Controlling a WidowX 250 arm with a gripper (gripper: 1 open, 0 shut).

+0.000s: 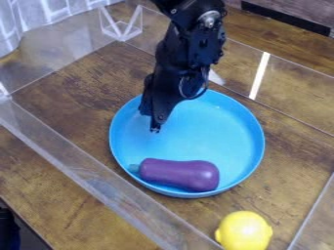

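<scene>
My black gripper [156, 112] hangs over the back-left part of a blue plate [209, 132], its tips low near the plate's rim. It looks shut, with nothing visible between its fingers, though the tips are dark and hard to make out. A purple toy eggplant [177, 174] lies in the front part of the plate.
A yellow lemon-like object [244, 230] sits at the front right, outside the plate. Clear plastic walls run along the left and right of the wooden surface. The left side of the wood is bare.
</scene>
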